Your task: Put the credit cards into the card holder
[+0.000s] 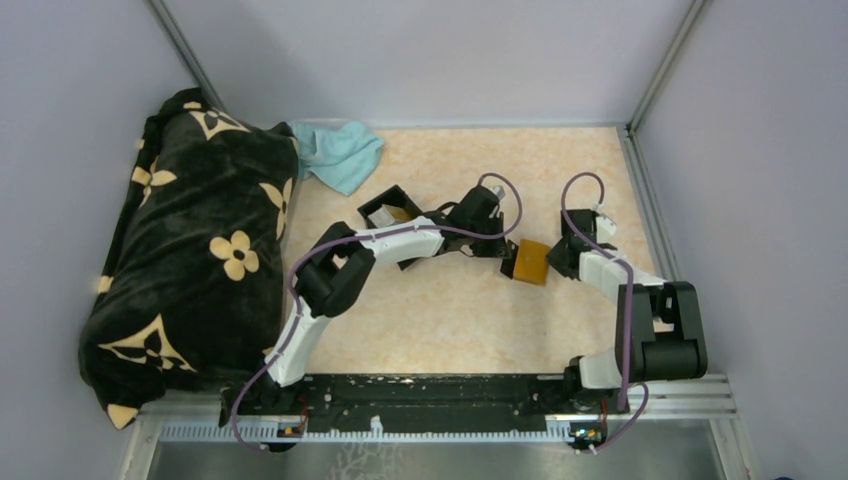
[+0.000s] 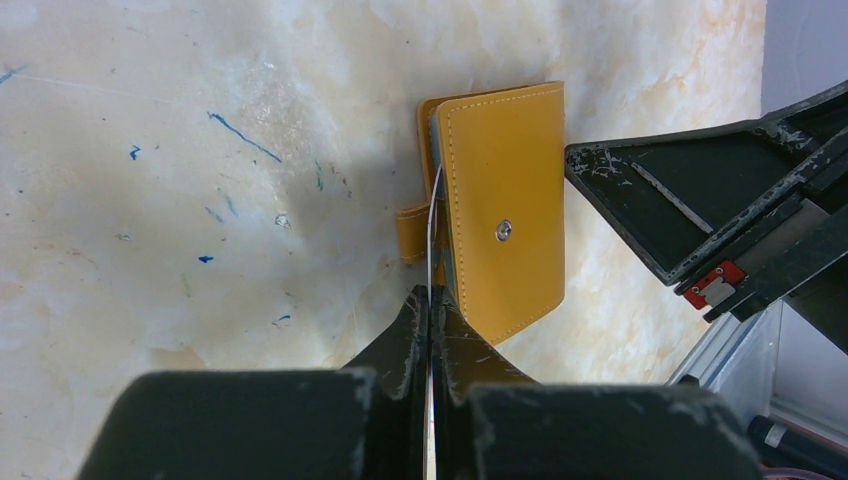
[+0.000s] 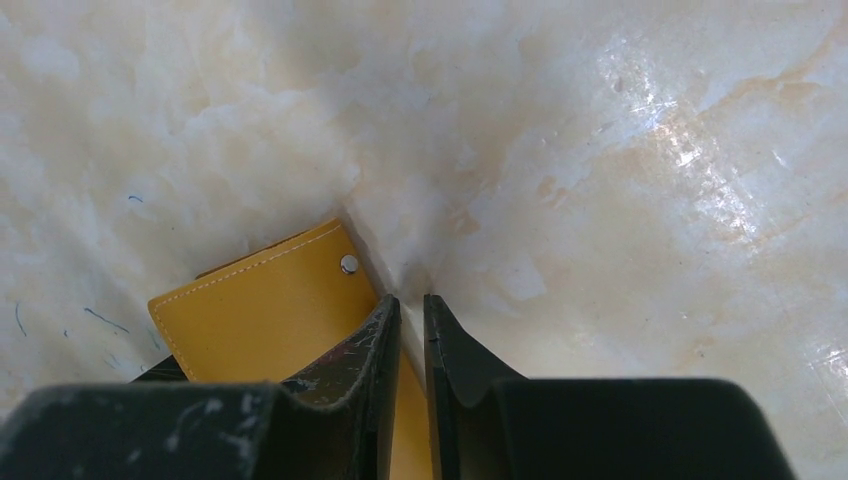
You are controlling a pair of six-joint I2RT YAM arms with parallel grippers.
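Note:
The yellow card holder [image 1: 532,260] [image 2: 505,190] [image 3: 260,310] lies on the table between my grippers. In the left wrist view my left gripper is shut on a thin card [image 2: 435,190], seen edge-on, that reaches into the holder's left side. My right gripper is at the holder's right edge, fingertips a narrow gap apart; whether they grip that edge is unclear. The right gripper also appears at the right of the left wrist view.
A black box [image 1: 368,212] with pale contents sits behind the left arm. A blue cloth [image 1: 340,155] lies at the back left, beside a dark flowered blanket [image 1: 190,290]. The table's front and back right are clear.

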